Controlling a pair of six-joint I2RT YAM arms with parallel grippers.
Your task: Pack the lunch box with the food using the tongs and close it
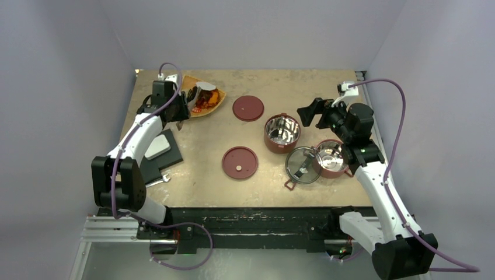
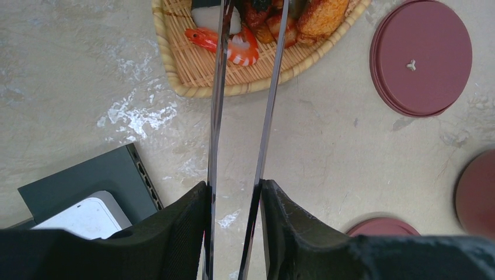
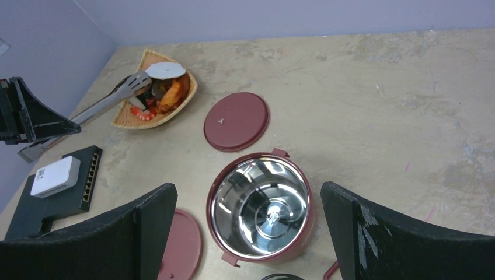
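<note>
A woven basket [image 1: 216,103] of food, with shrimp [image 2: 204,38], orange pieces [image 3: 172,95] and a white piece [image 3: 165,69], sits at the back left. My left gripper [image 1: 182,108] is over it, holding metal tongs [image 3: 106,102] whose arms reach over the basket. Two pots, one central [image 1: 282,146] and one right [image 1: 333,169], stand empty. My right gripper is open above the central pot, nothing between its fingers.
Maroon lids [image 1: 248,108], a glass lid [image 1: 297,160], a dark board with a white box [image 3: 55,178] and a wrench [image 1: 157,181] lie around. The back right is clear.
</note>
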